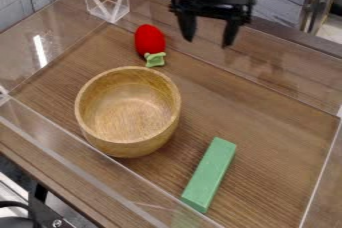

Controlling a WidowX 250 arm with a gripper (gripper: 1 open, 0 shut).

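Observation:
My gripper (211, 22) is at the top of the view, above the back of the wooden table (267, 112). It is blurred, with two dark prongs pointing down, apparently apart, and nothing visible between them. A red object with a green end (150, 40) lies to its left, apart from it. A tan round bowl (128, 112) sits at the front left. A green bar (209, 174) lies at the front right.
A clear plastic piece (104, 2) stands at the back left. The right half of the table is largely free. The table's front edge runs along the lower left.

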